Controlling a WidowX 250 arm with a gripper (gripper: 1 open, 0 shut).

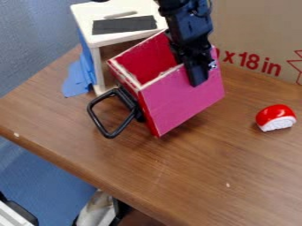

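A pink and red open box with a black square handle on its near-left end is tilted on the wooden table. My black gripper comes down from the top onto the box's upper right edge. Its fingertips are partly hidden there, so I can't tell whether it is shut on the wall.
A white cabinet with a dark panel stands behind, with blue cloth beside it. A red and white object lies at the right. Cardboard backs the scene. The front of the table is clear.
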